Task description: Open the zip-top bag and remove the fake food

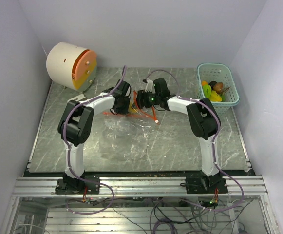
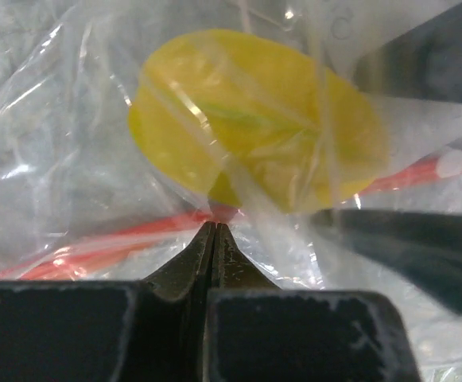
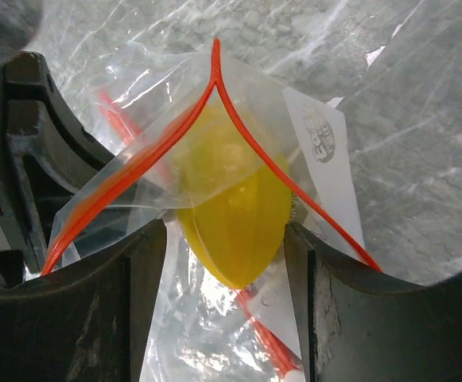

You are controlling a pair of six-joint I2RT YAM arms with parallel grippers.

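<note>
The clear zip top bag lies on the table between my arms, its mouth parted, with the orange-red zip strip forming a peak in the right wrist view. Inside it is a yellow fake food piece, smooth and rounded. My left gripper is shut at the bag's plastic, just below the food, beside another red strip. My right gripper reaches in at the mouth, its fingers part open, one either side of the yellow piece. Whether they touch it is unclear through the film.
At the back right stands a pale green basket holding several fake foods. A white drum with an orange face is at the back left. Bare table shows at the front right.
</note>
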